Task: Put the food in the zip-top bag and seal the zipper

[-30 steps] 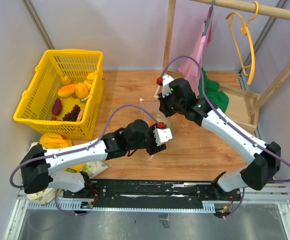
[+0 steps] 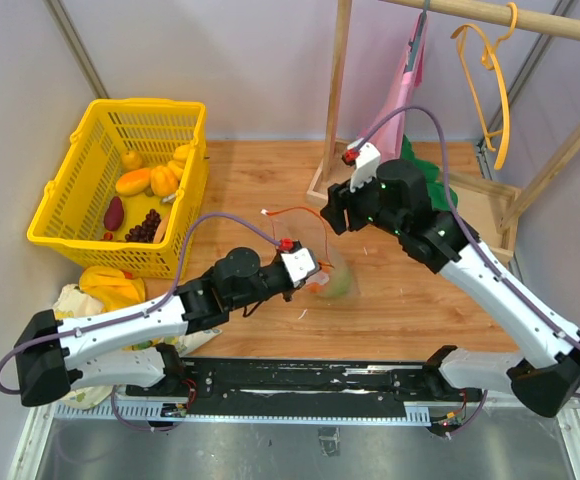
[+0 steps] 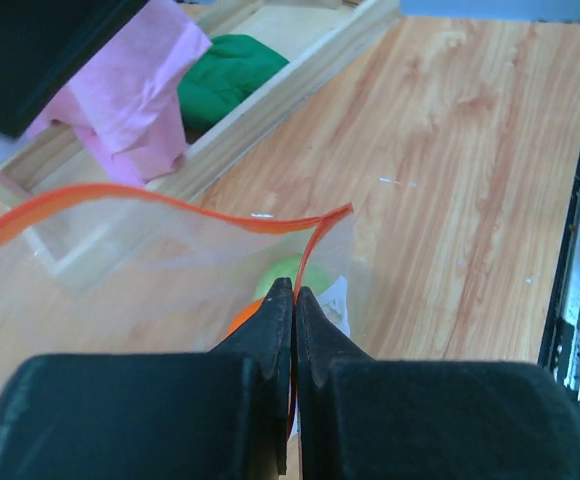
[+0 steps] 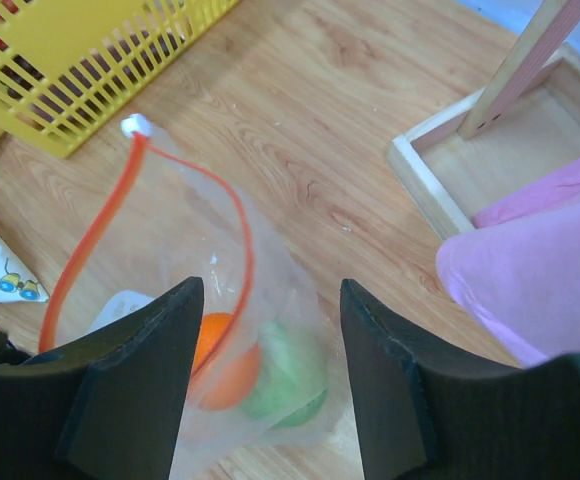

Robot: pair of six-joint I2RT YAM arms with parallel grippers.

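Note:
A clear zip top bag (image 4: 210, 230) with orange zipper edges (image 3: 220, 218) stands open on the table, holding an orange fruit (image 4: 228, 380) and a green round item (image 4: 288, 380). My left gripper is shut at the bag's edge in the left wrist view, the thin zipper strip running at its fingertips. My right gripper is above the bag's right side, its fingers apart with nothing held between them.
A yellow basket (image 2: 70, 225) of food is at the back left. A wooden stand (image 4: 425, 190) with pink cloth (image 4: 520, 280) and a hanger is at the back right. Bare table (image 2: 410, 320) lies at the front right.
My left arm has shifted leftward in the top view. My right arm has moved rightward, away from the bag's edge, exposing more of the bag.

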